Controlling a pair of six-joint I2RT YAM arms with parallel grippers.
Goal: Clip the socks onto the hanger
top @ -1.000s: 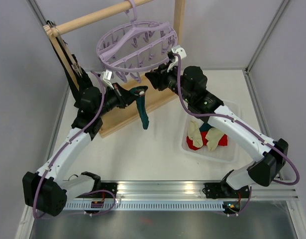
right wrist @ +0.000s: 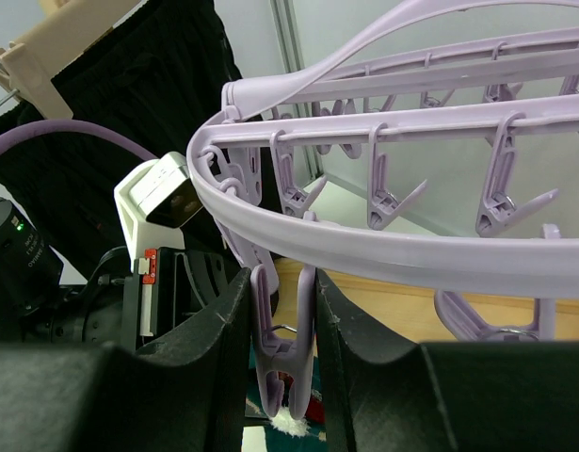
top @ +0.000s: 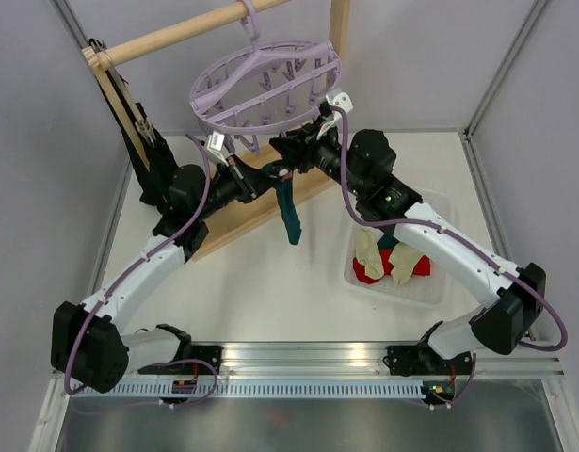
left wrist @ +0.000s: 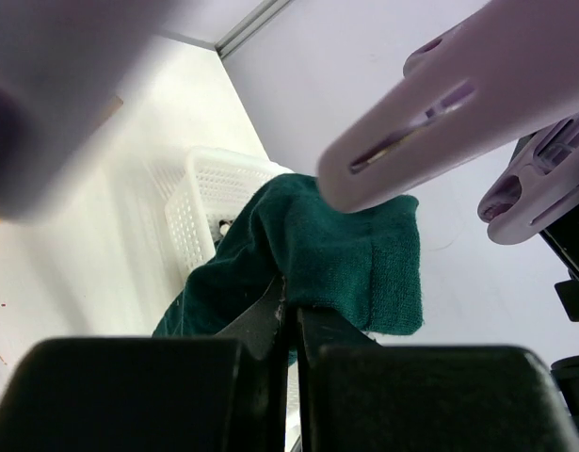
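Observation:
The dark green sock (top: pixel 288 212) hangs down below the lilac hanger (top: pixel 265 85). My left gripper is shut on a fold of this sock (left wrist: pixel 317 254), whose cuff sticks out beyond the fingertips. In the right wrist view my right gripper is shut on a clothespin (right wrist: pixel 283 353) of the hanger, squeezing its upper ends. The lower fingers of that pin stand slightly apart, with a pale patch of the sock just below them. Whether the cloth lies between the pin's jaws cannot be made out.
A white basket (top: pixel 402 299) with red, cream and green socks stands at the right. Other empty pins (right wrist: pixel 388 202) hang around the hanger's ring. A wooden rail (top: pixel 181 33) carries the hanger, and the front middle of the table is clear.
My left gripper has moved right, bringing the sock under the hanger near the right gripper. The right arm has shifted slightly, and the hanger has moved a little to the right.

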